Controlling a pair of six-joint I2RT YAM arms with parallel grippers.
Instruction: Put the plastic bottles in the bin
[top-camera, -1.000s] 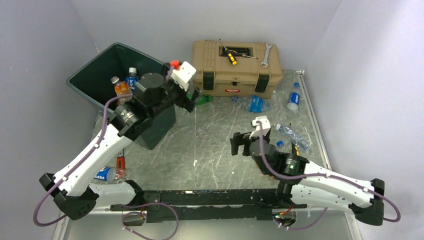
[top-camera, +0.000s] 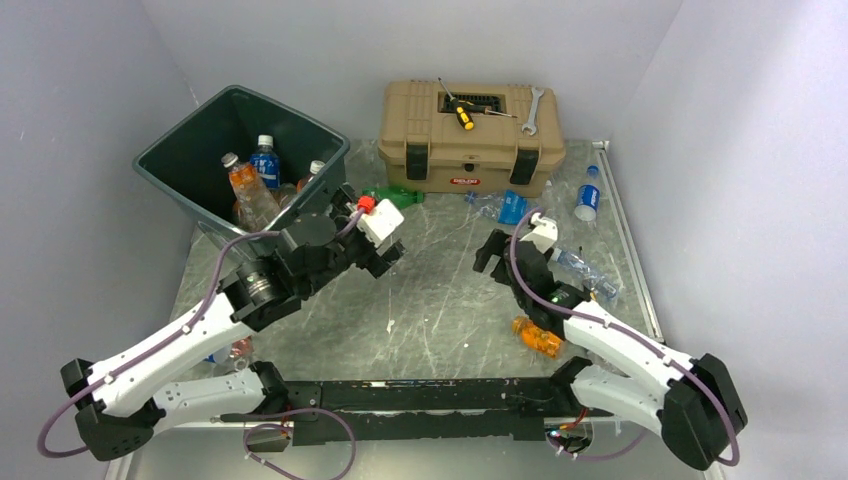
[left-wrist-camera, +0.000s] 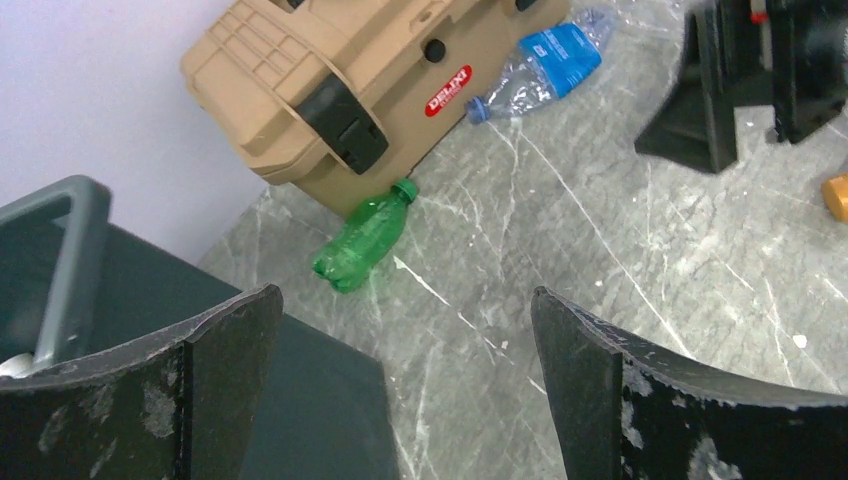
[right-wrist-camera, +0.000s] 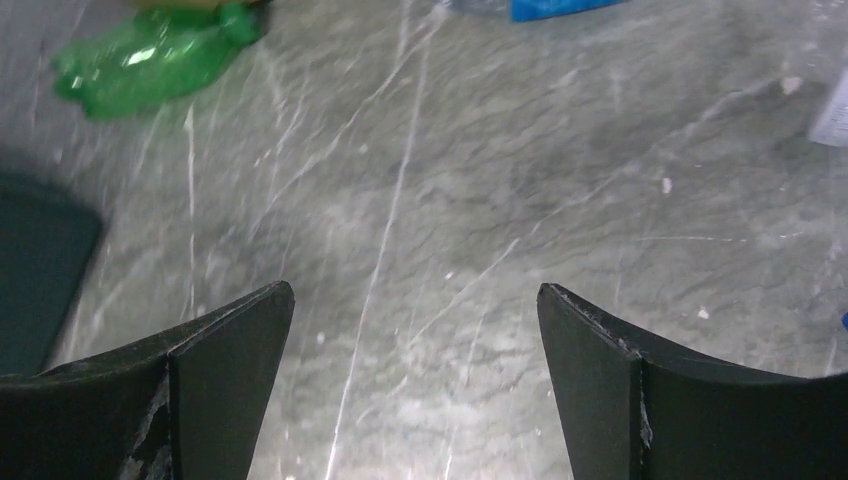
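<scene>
My left gripper stands open and empty beside the green bin (top-camera: 170, 163), which holds several bottles, one orange (top-camera: 250, 190). A green bottle (left-wrist-camera: 362, 240) lies between bin and toolbox, ahead of that gripper. My right gripper hangs open and empty over the middle-right floor. A blue-labelled clear bottle (top-camera: 500, 206) lies before the toolbox; another bottle (top-camera: 586, 195) lies at the right edge, with a clear one (top-camera: 598, 275) below it and an orange one (top-camera: 536, 335) near the front.
The tan toolbox (top-camera: 470, 150), with tools on its lid, is at the back against the wall. More bottles (top-camera: 240, 350) lie at the front left, partly under the left arm. The middle of the marble floor is clear.
My left gripper has moved down the top view and slightly right, away from the bin's inside. My right gripper has moved toward the back and right.
</scene>
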